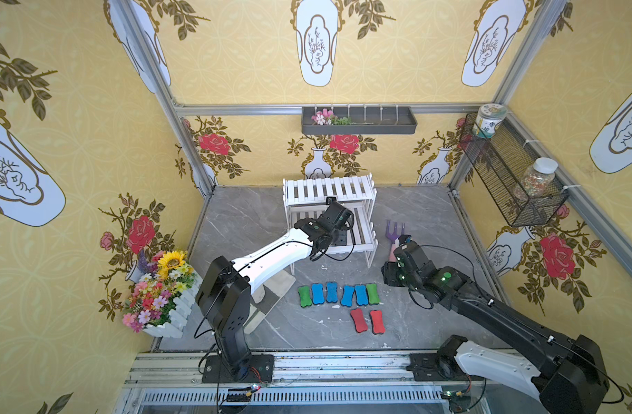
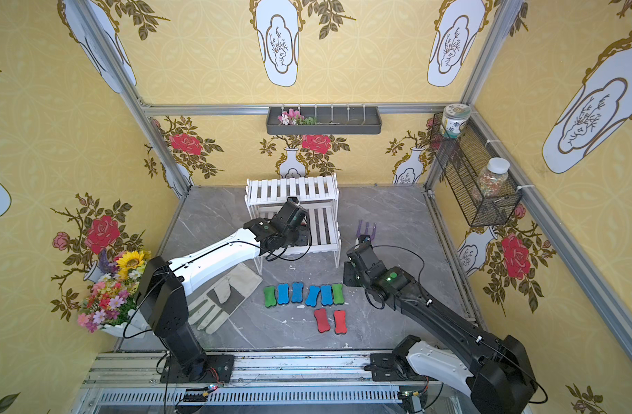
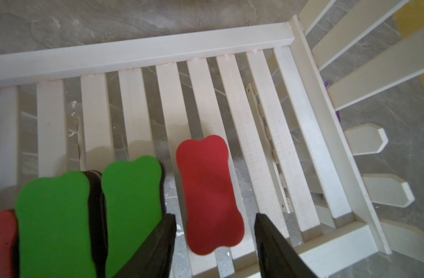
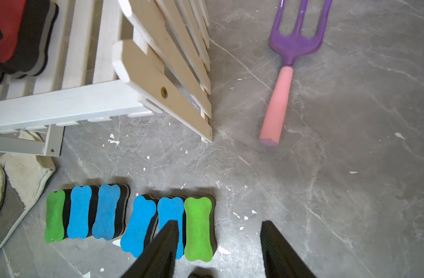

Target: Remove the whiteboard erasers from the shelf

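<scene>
On the white slatted shelf (image 3: 281,153), a red eraser (image 3: 207,190) lies on the lower tier. Two green erasers, the nearer one (image 3: 130,208) and its neighbour (image 3: 54,222), sit to its left, with another red eraser (image 3: 1,245) cut off at the view's edge. My left gripper is open above the red eraser, a finger to either side of its near end; contact cannot be made out. Right of the shelf, over bare floor, my right gripper hangs open and empty. On the floor lie blue erasers (image 4: 80,210), green ones (image 4: 199,227) and two red ones (image 1: 358,320).
A purple fork with a pink handle (image 4: 276,106) lies right of the shelf. A work glove (image 2: 226,296) is on the floor at the left, near the flower planter (image 1: 160,296). Open floor stretches across the right front.
</scene>
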